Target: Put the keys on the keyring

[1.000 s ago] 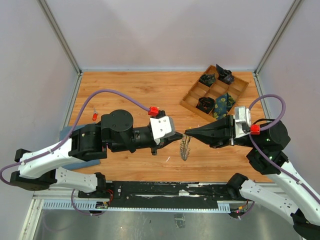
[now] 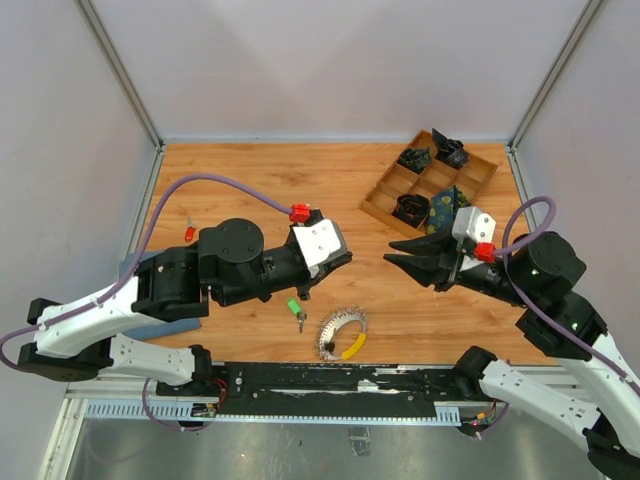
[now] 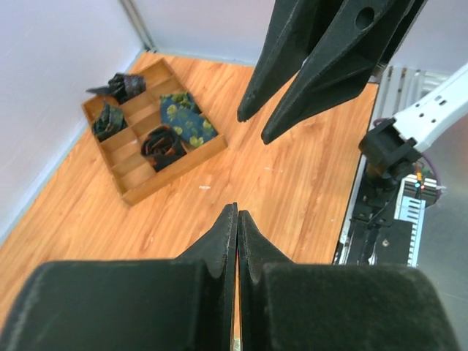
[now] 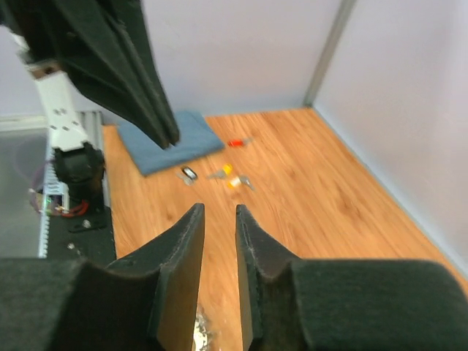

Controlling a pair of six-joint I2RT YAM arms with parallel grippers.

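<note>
A silvery coiled keyring [image 2: 341, 332] lies curved on the table in the top view, below and between the grippers. By its lower right is a yellow piece [image 2: 354, 346]; whether it is threaded on cannot be told. A green-headed key [image 2: 297, 309] rests to its left. My left gripper is shut, nothing showing between its fingers, above the table. Facing it on the right, my right gripper stands part open with an empty gap. In the right wrist view, yellow keys [image 4: 221, 172], a dark key [image 4: 188, 174] and a red key [image 4: 238, 142] lie apart.
A wooden compartment box [image 2: 382, 208] with dark cloth-like items stands at the back right. A blue-grey mat [image 4: 174, 151] lies at the left side. Bare tabletop [image 2: 270, 175] stretches across the back middle.
The keyring hung between both grippers; now it lies on the table with the green-headed key and yellow piece nearby. My right gripper moved right and opened.
</note>
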